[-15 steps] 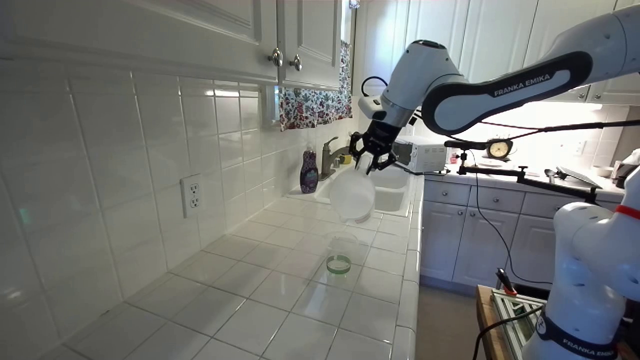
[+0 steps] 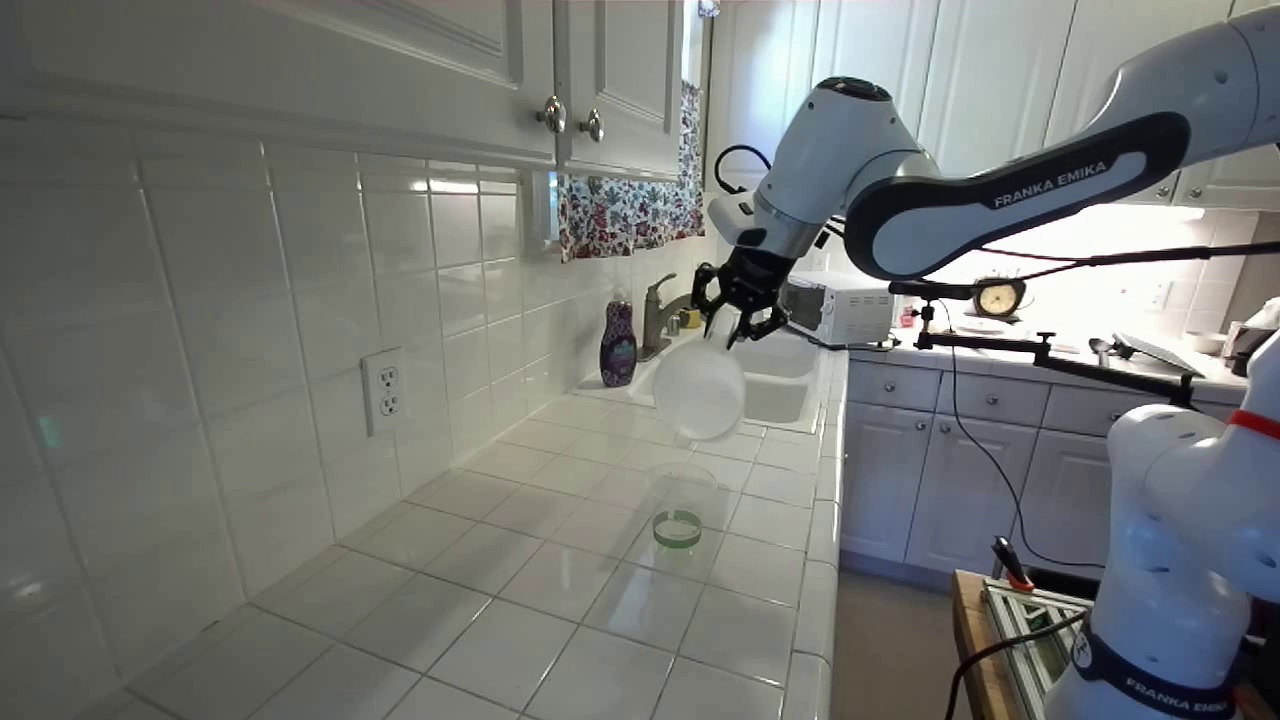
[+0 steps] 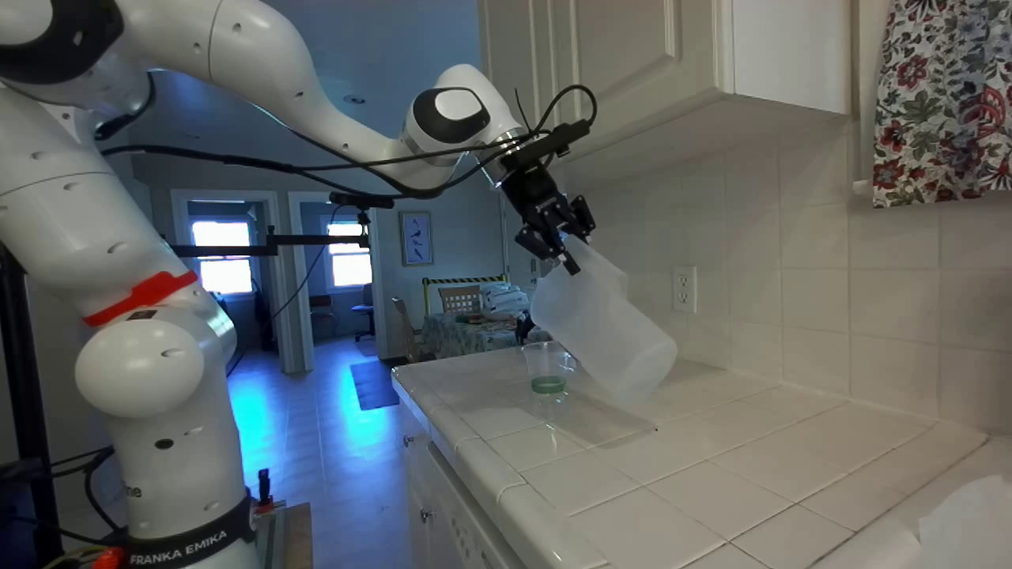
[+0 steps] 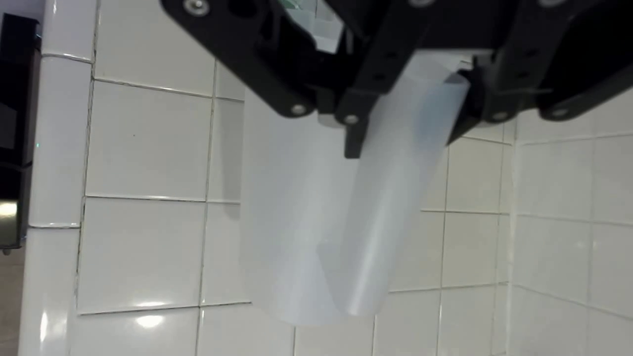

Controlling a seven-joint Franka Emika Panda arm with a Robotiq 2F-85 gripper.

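A translucent white pitcher (image 3: 607, 327) hangs tilted above the counter, its mouth facing the camera in exterior view 1. My gripper (image 2: 723, 330) is shut on the pitcher's handle (image 4: 394, 172); in the wrist view the handle runs between the fingers. Below the pitcher, a clear cup (image 2: 681, 498) stands upright on the tiles with a green ring around its lower part. In exterior view 2 the cup (image 3: 548, 365) appears beside the pitcher's lower part. Whether anything is inside the pitcher, I cannot tell. Only a bit of the cup shows behind the gripper in the wrist view.
White tile counter (image 2: 480, 612) is clear around the cup. A tiled wall with an outlet (image 2: 384, 391) borders it. Farther back are a purple bottle (image 2: 618, 342), a faucet and a white sink (image 2: 780, 396). Cabinets (image 2: 360, 72) hang above.
The gripper and the pitcher have shifted slightly left in exterior view 1, with the pitcher's tilt a little changed. The cup has stayed in place.
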